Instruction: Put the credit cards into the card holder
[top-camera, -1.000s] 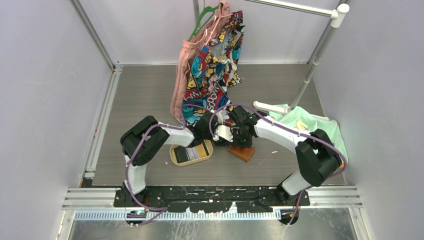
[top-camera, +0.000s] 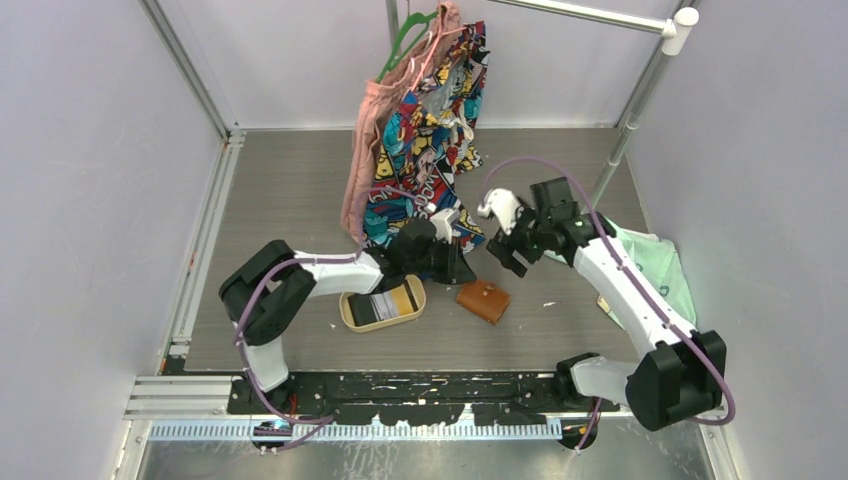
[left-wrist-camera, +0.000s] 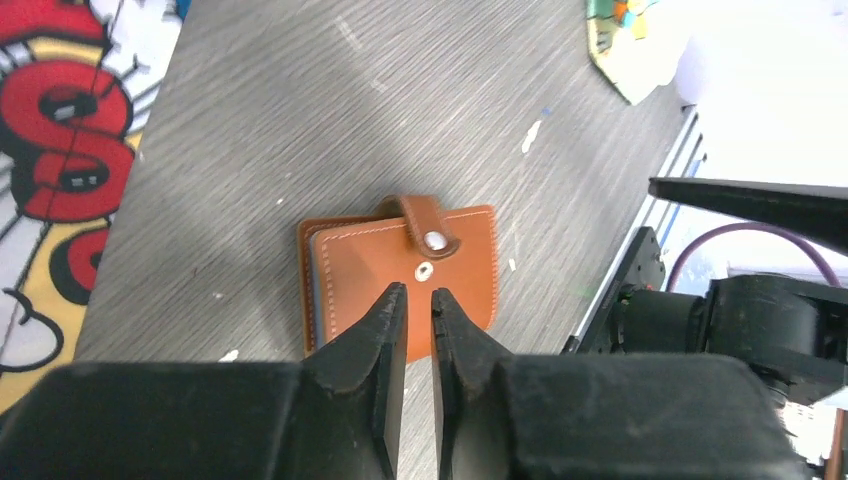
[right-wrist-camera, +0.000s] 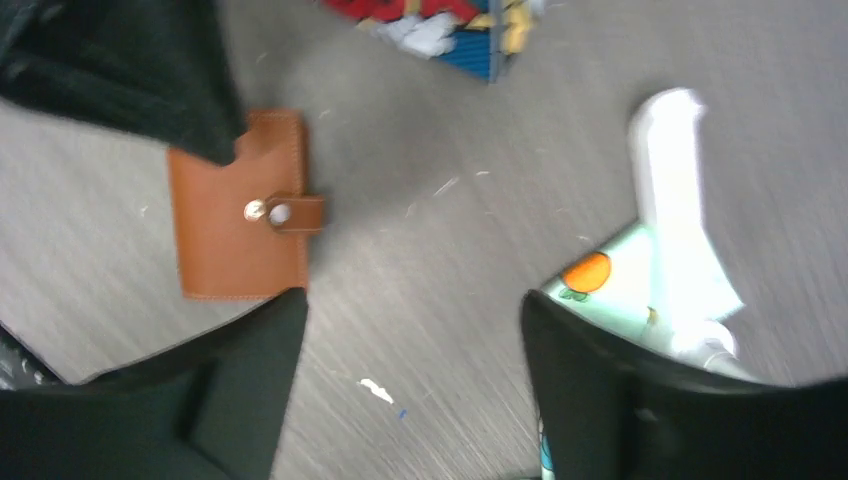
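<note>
The brown leather card holder lies on the floor with its snap strap, also seen in the left wrist view and right wrist view. My left gripper is just above and left of it; its fingertips sit close together, a narrow gap between them and nothing visible held. My right gripper is raised above and right of the holder, its fingers wide apart and empty. Cards lie in a beige tray under the left arm.
Hanging clothes reach the floor behind the grippers. A pale green cloth and a white rack foot lie at the right. Floor in front of the card holder is clear.
My right gripper has pulled up and right, away from the card holder, uncovering it. My left gripper has risen slightly. The card holder stays where it was.
</note>
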